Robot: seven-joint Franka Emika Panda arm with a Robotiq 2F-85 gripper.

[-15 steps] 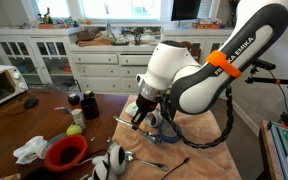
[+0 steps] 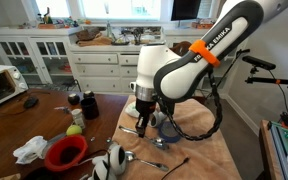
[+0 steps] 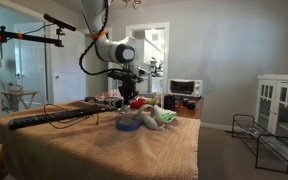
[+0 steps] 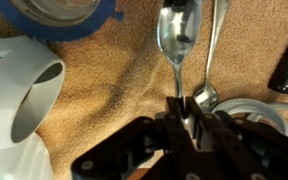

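In the wrist view my gripper is shut on the handle of a metal spoon (image 4: 178, 30), whose bowl points away toward the top edge. A second spoon (image 4: 206, 97) lies on the orange-brown cloth just right of it. In exterior view 1 my gripper (image 2: 142, 122) hangs low over the cloth, near a roll of blue tape. The fingertips are too small and dark to make out there. From the second exterior view, the arm (image 3: 124, 52) reaches down over the far part of the table.
A white ring-shaped controller fills the left of the wrist view, below a blue-rimmed bowl (image 4: 68, 28). A white rounded item (image 4: 259, 110) sits right of the gripper. A red bowl (image 2: 66, 153) and bottles (image 2: 89, 106) stand at the left. Cloth is bare at the near right (image 2: 209, 150).
The orange-banded part of the arm has moved up and somewhat left. The hand has shifted slightly above the cloth, while objects on the table look unmoved.
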